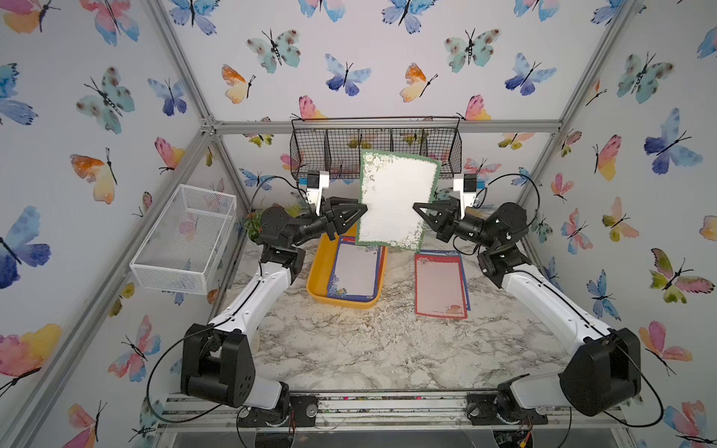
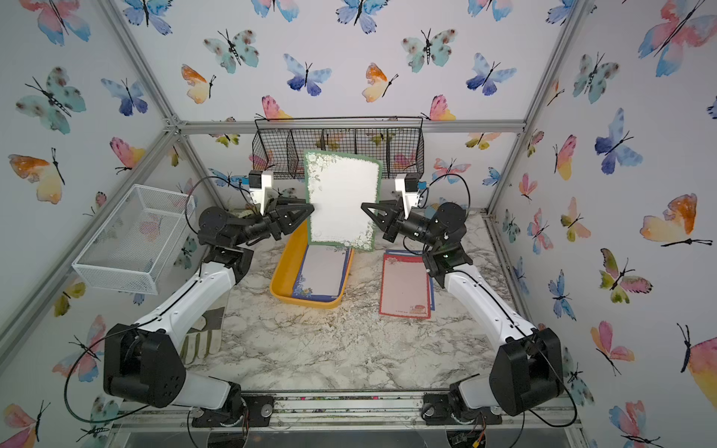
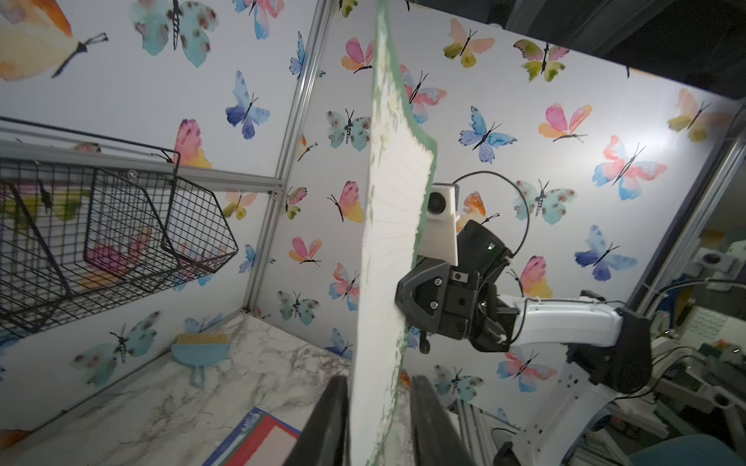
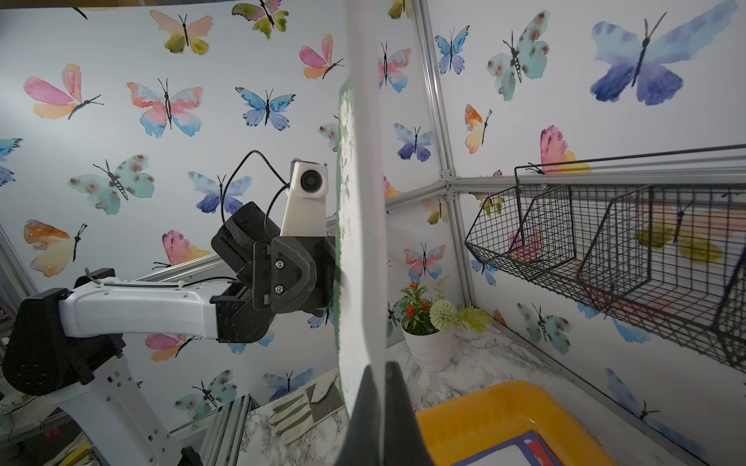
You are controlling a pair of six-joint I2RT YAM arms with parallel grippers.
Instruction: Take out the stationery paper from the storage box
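A green-bordered sheet of stationery paper (image 1: 399, 200) hangs upright in the air between the two arms. My right gripper is shut on its right edge. At its left edge, my left gripper stands open, its fingers parted on either side of the sheet. The yellow storage box (image 1: 318, 267) sits on the table below and holds a blue-bordered sheet (image 1: 354, 270), with a red edge showing beneath. On the table to the right lies a red-bordered sheet (image 1: 440, 286), partly covering another blue-bordered one (image 1: 466, 292).
A black wire basket (image 1: 336, 153) hangs on the back wall, behind the raised sheet. The white mesh basket (image 1: 179, 239) is at the left wall. A potted plant (image 4: 427, 341) stands to the left of the yellow box. The front of the marble table (image 1: 388, 351) is clear.
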